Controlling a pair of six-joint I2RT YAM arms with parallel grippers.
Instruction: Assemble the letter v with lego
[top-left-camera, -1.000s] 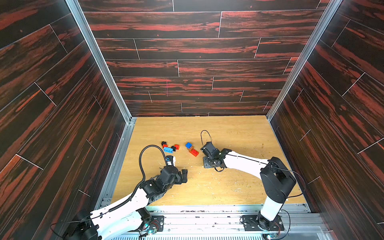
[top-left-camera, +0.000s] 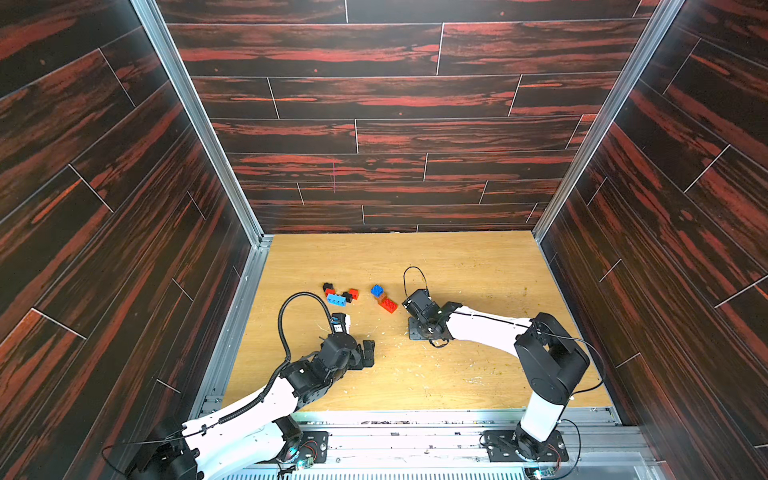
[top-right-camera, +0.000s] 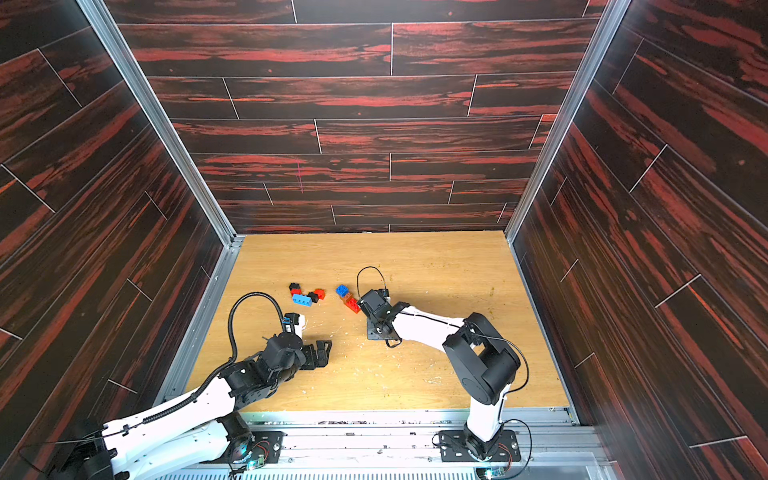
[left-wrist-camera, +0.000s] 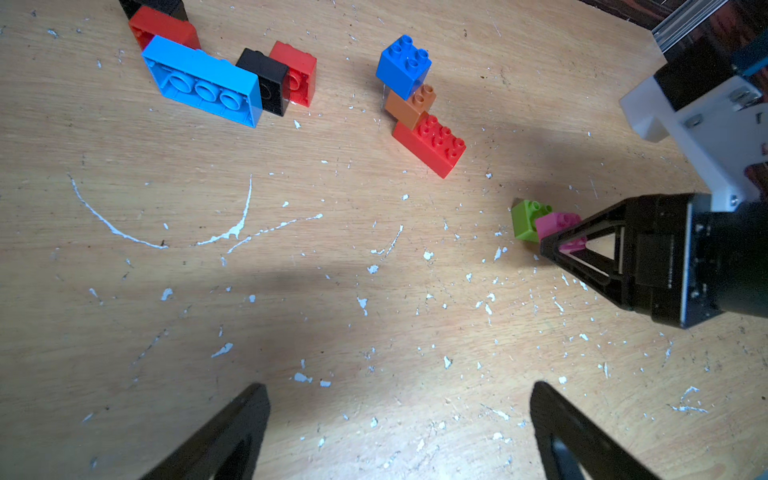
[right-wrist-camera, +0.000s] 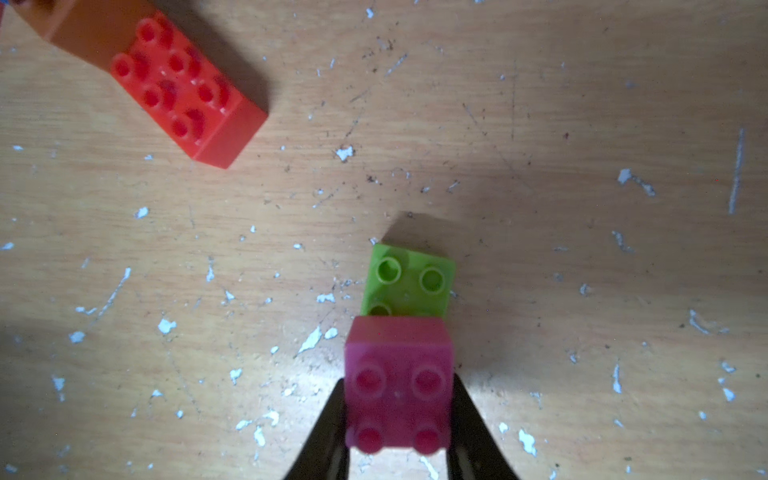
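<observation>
In the right wrist view my right gripper is shut on a pink brick (right-wrist-camera: 398, 344), just in front of a green brick (right-wrist-camera: 408, 280) lying on the table. A red brick (left-wrist-camera: 428, 145), brown brick (left-wrist-camera: 408, 106) and blue brick (left-wrist-camera: 400, 68) form a short line. To their left, a light-blue brick (left-wrist-camera: 200, 80), black bricks (left-wrist-camera: 264, 76) and red bricks (left-wrist-camera: 164, 30) sit in a cluster. My left gripper stands open over bare table, left of the right one.
The wooden table (top-left-camera: 480, 264) is clear at the back and along the front, between dark walls. Both arms reach in from the front edge.
Over the last second my right gripper has shifted slightly right and toward the front. My left arm is almost still.
</observation>
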